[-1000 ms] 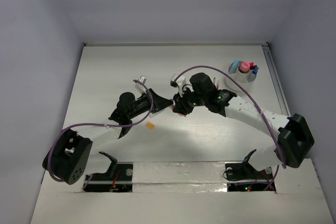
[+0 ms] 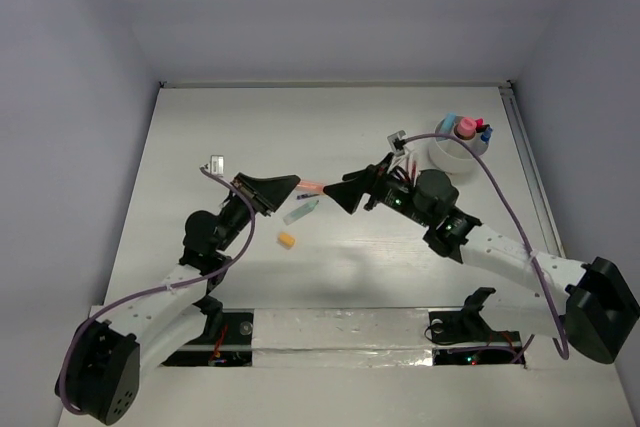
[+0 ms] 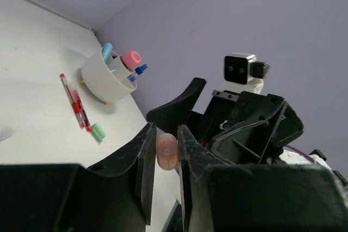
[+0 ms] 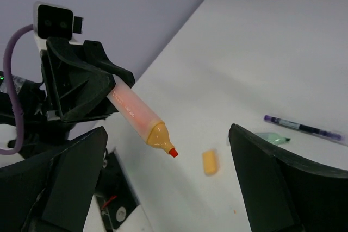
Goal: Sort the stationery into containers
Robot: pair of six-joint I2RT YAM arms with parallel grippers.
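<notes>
My left gripper is shut on a pink tube with a yellow tip and red cap, held in the air near the middle; its end shows between the fingers. My right gripper stands open just right of the tube, with nothing between its fingers. A white container at the back right holds several items. On the table lie a green tube, a dark purple pen, a yellow block, and red pens with a green piece.
Grey walls surround the white table. The back left and front middle of the tabletop are mostly clear. Both arms reach in from the front corners.
The two grippers have drawn apart: the left moved leftward with the pink tube, the right moved upward and now stands open, right at the tube's tip.
</notes>
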